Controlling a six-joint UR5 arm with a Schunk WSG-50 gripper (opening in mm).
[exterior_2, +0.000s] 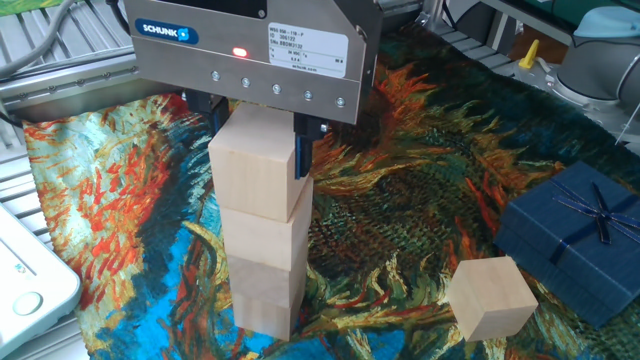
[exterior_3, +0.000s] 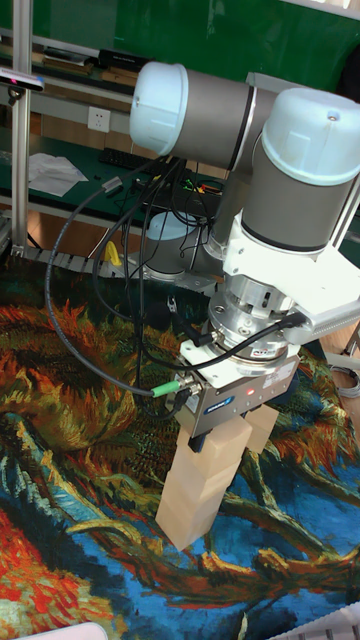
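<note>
Several pale wooden cubes form a tall, slightly uneven stack. Its top block (exterior_2: 252, 178) sits between the fingers of my gripper (exterior_2: 258, 133), which is shut on it; the near finger (exterior_2: 303, 150) lies against the block's right side. Directly beneath is another block (exterior_2: 262, 240), with the lower part of the stack (exterior_2: 264, 305) standing on the cloth. From the other side, the stack (exterior_3: 192, 496) leans in the picture under the gripper (exterior_3: 222, 427); fingertips are mostly hidden there. A separate wooden cube (exterior_2: 492, 298) rests to the right of the stack.
A dark blue gift box (exterior_2: 575, 235) with a ribbon lies at the right. The patterned cloth (exterior_2: 400, 190) has a wooden cube on it between stack and box. At the left edge is a white device (exterior_2: 30, 275). Cables (exterior_3: 80, 352) hang in loops beside the arm.
</note>
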